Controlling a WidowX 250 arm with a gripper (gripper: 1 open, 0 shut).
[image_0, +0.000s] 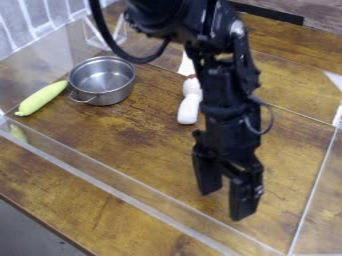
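My black gripper (225, 196) is low over the wooden table (120, 210) at the centre right, blurred, its fingers apart and open, with nothing seen between them. A steel pot (102, 80) stands at the upper left, with a long pale yellow-green vegetable toy (43, 98) to its left. A white object (189, 110) with a rounded top lies behind the arm, partly hidden by it.
Clear strips or edges cross the table along the front left and the right. The front left and middle of the tabletop are clear. A wall with a brick-like pattern is at the far upper left.
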